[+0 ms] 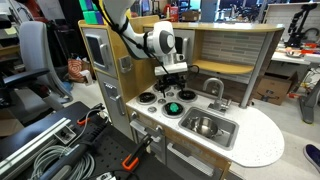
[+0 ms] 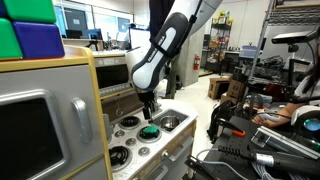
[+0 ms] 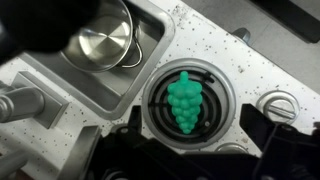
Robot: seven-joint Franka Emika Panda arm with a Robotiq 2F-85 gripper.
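A green toy grape bunch point(image 3: 185, 101) lies on a dark coil burner in the wrist view. The same grapes point(image 1: 174, 107) show on the front right burner in exterior view 1, and the grapes point(image 2: 150, 131) also appear in exterior view 2. My gripper point(image 2: 150, 109) hangs above the stove, apart from the grapes. Its dark fingers point(image 3: 256, 122) are spread wide on either side of the bunch in the wrist view, with nothing held. The gripper is open.
A metal pot point(image 3: 105, 45) sits in the sink point(image 1: 222, 134) beside the stove, near a tall faucet point(image 1: 219, 92). Wooden shelving point(image 1: 225, 68) stands behind the counter. White counter point(image 1: 258, 140) to the right of the sink is clear.
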